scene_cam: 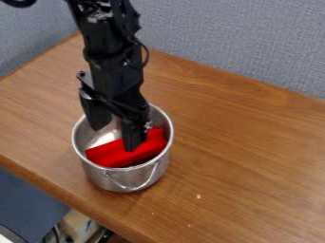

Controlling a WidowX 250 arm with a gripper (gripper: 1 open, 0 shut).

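Observation:
A steel pot [118, 178] with a wire handle stands near the left front edge of the wooden table. A red elongated object [131, 152] lies inside it. My black gripper [112, 129] hangs over the pot with its fingers apart, the tips down at the pot's mouth, above and partly in front of the red object. Nothing shows held between them.
The wooden table [241, 161] is bare to the right and behind the pot. A grey padded wall [229, 38] runs along the back. A dark blue surface [32, 195] and some cables lie below the table's left front edge.

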